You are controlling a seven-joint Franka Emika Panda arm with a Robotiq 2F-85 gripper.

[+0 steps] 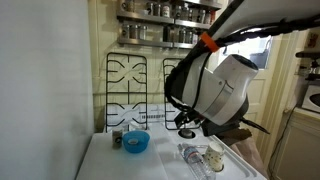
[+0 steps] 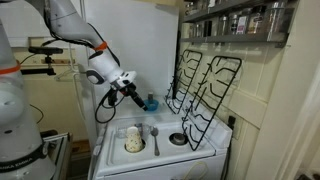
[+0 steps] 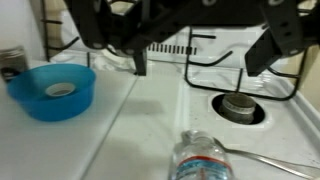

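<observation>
My gripper stands open with nothing between its dark fingers, above the white stovetop. In the wrist view, a clear bottle (image 3: 200, 158) lies low in the middle, below and apart from the fingers. To the left is a blue bowl (image 3: 52, 92) with a small round pale item (image 3: 60, 89) in it. A metal spoon (image 3: 268, 162) lies right of the bottle. Beyond it, a small grey round piece (image 3: 238, 106) sits on a dark burner. Exterior view 2 shows a pale cup (image 2: 133, 140) on the tray (image 2: 118, 157), and exterior view 1 shows the bottle (image 1: 196, 160) beside it.
Black wire racks (image 1: 126, 80) stand along the back wall, below shelves of jars (image 1: 150, 35). A small dark jar stands left of the bowl. The white surface (image 1: 110, 165) in front of the bowl is clear.
</observation>
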